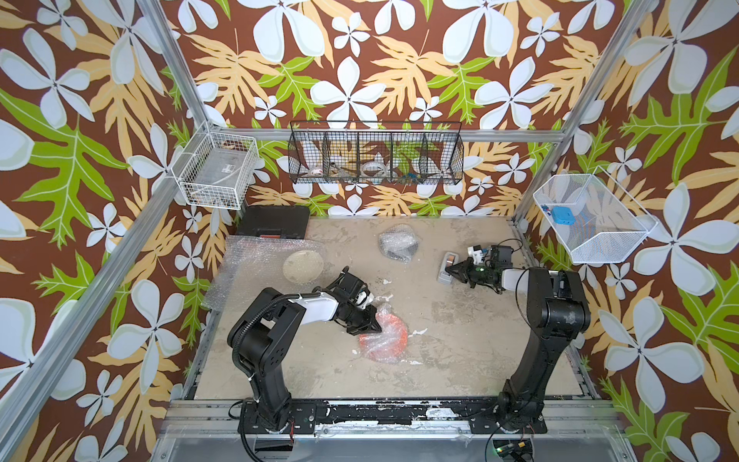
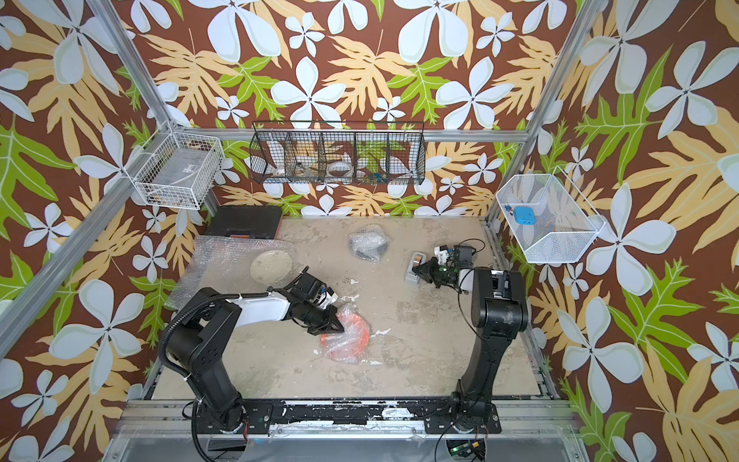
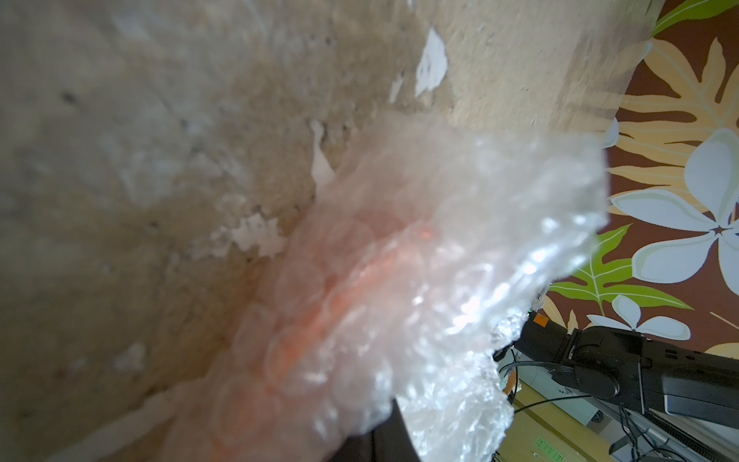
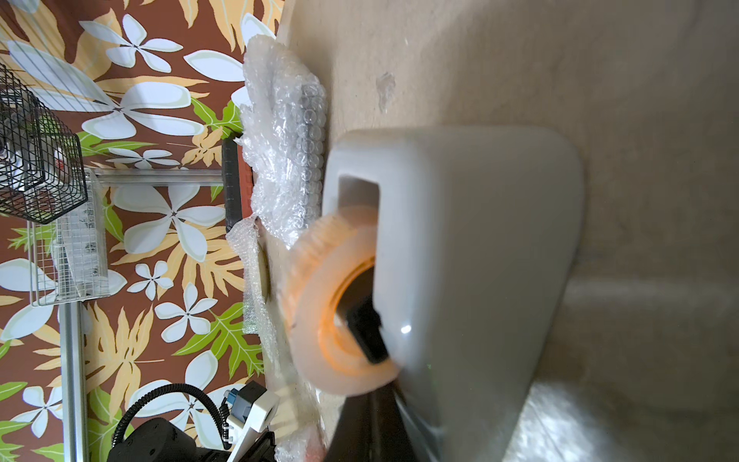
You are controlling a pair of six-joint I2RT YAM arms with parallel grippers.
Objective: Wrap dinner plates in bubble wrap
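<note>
An orange-red plate in bubble wrap [image 1: 391, 337] lies on the table in front of the left arm. Over its left side is my left gripper [image 1: 377, 329], with its fingertips against the wrap; in the left wrist view the wrap [image 3: 431, 285] hides most of the fingers, though the gripper looks shut. Far to the right, my right gripper [image 1: 452, 269] is at a grey tape dispenser [image 1: 445, 271] holding a roll of tape [image 4: 315, 323]. Its fingers [image 4: 369, 431] are shut close to the roll; any tape between them does not show.
A beige plate [image 1: 303, 266] rests on a flat bubble-wrap sheet [image 1: 242, 269] at the back left, by a black case [image 1: 273, 221]. Another wrapped bundle [image 1: 398, 243] lies at the back middle. Wire baskets hang along the walls. The table's front right is clear.
</note>
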